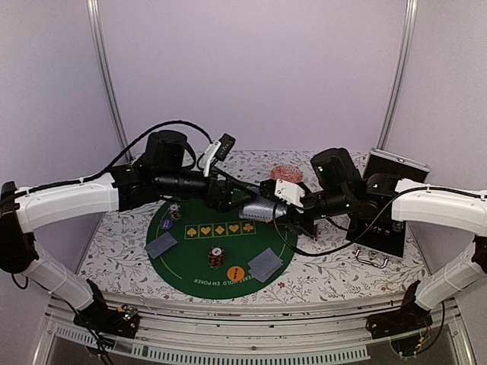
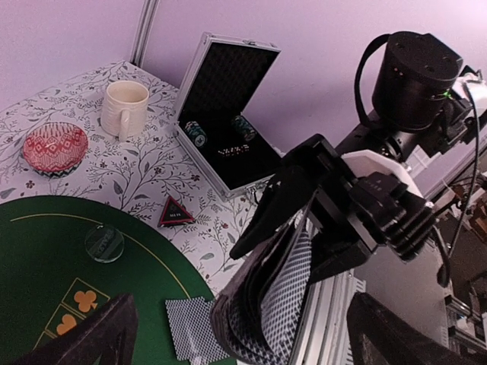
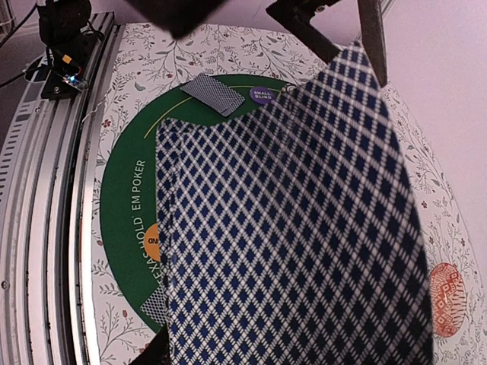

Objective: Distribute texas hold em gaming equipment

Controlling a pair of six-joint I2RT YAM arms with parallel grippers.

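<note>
Blue-and-white checked playing cards point(image 1: 260, 209) are held above the right part of the green poker mat point(image 1: 199, 281). My right gripper is shut on them; in the right wrist view the cards point(image 3: 289, 228) hide most of its fingers. Close by on the left, my left gripper point(image 1: 237, 199) stands open. In the left wrist view the cards point(image 2: 247, 308) appear between its spread fingers, apparently untouched. Two card pairs lie on the mat, one at left point(image 1: 160, 244) and one at front right point(image 1: 265, 264).
A red chip stack point(image 1: 216, 258), an orange disc point(image 1: 236, 273), a purple small blind disc point(image 1: 167, 223) and more chips point(image 1: 174, 211) are on the mat. Behind stand a red bowl point(image 2: 55, 149) and mug point(image 2: 124, 109). An open case point(image 1: 378, 236) lies at right.
</note>
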